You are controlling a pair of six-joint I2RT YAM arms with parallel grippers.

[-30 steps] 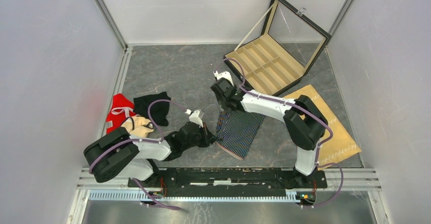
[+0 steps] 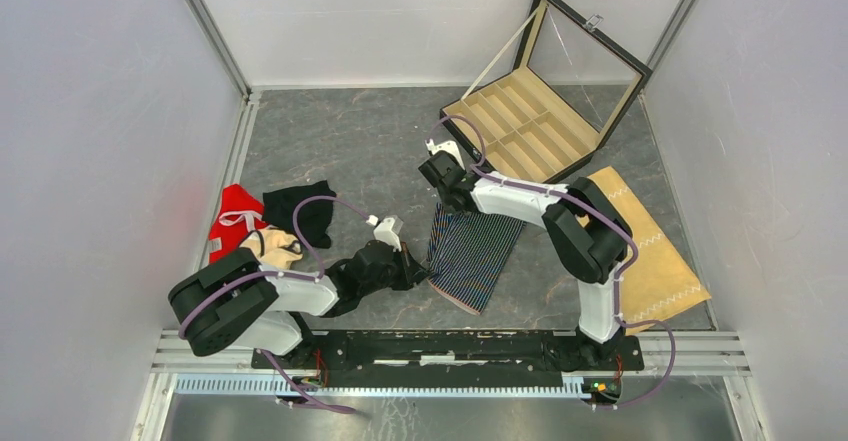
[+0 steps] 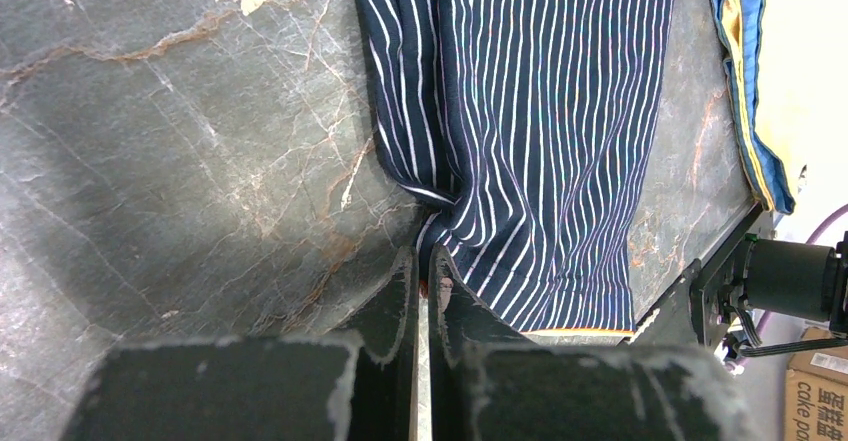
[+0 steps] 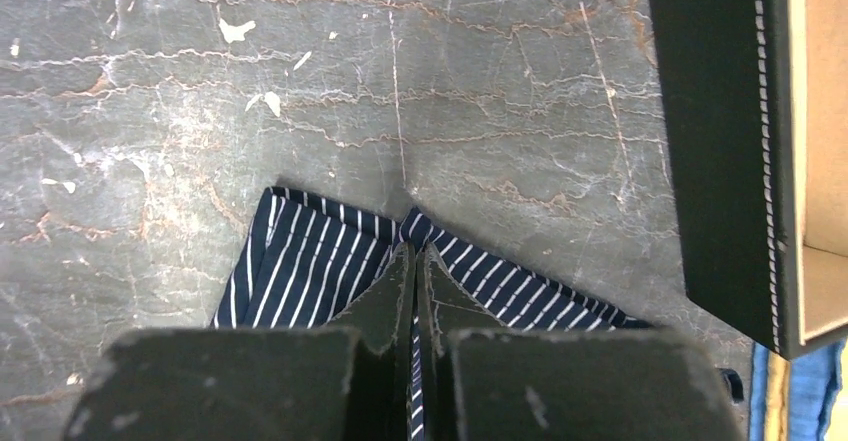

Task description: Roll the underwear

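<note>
The underwear is dark navy with thin pale stripes and lies flat on the grey floor, a narrow fold running along its left side. At the near left corner of the cloth, my left gripper is shut on the folded edge, fabric bunching at its tips. My right gripper is shut at the far edge, where the cloth puckers up into a small peak between the fingertips. Seen from above, the right gripper's tips are hidden under its own body.
An open compartment box stands just beyond the right gripper, its glass lid raised. A yellow cloth lies at the right. Red, black and beige garments are at the left. Free floor stretches across the far left middle.
The right gripper has shifted slightly away from the robot and the far edge of the underwear has drawn out with it. The left gripper has barely moved.
</note>
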